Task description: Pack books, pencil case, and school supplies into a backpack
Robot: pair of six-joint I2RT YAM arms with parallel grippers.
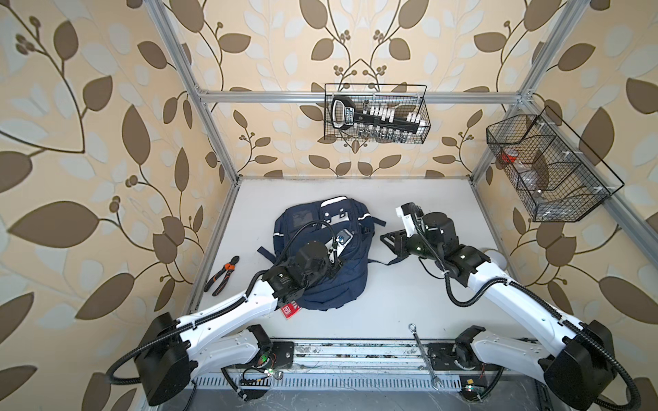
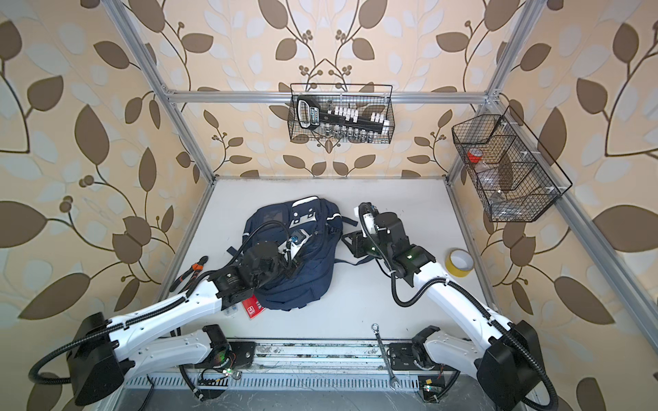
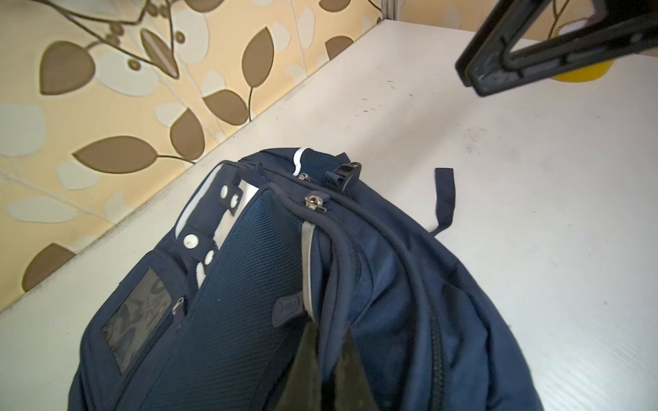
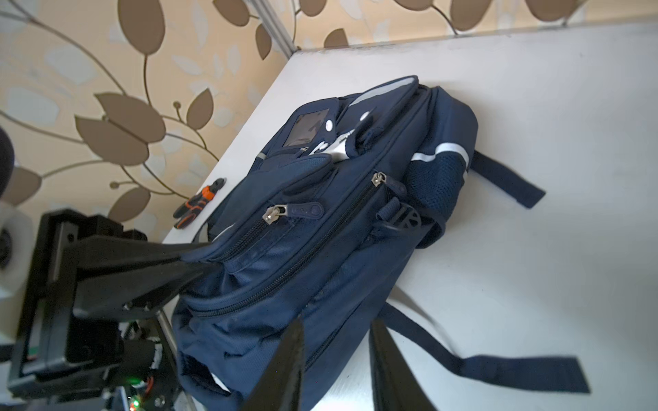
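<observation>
The navy backpack (image 1: 349,274) lies on the table, slightly turned, with its top toward the back wall. My left gripper is shut on the fabric edge of the backpack's front pocket, beside the zipper, which the right wrist view also shows. My right gripper stands open off the backpack's right side, with nothing between its fingers. A red packet (image 2: 252,307) sticks out from under the backpack's lower left side, partly hidden. No books or pencil case can be made out.
Orange-handled pliers (image 1: 221,275) lie at the left table edge. A yellow tape roll (image 2: 459,262) stands at the right. A wrench (image 1: 423,352) lies across the front rail. Wire baskets (image 1: 377,113) hang at the back and right. The table's right side is mostly clear.
</observation>
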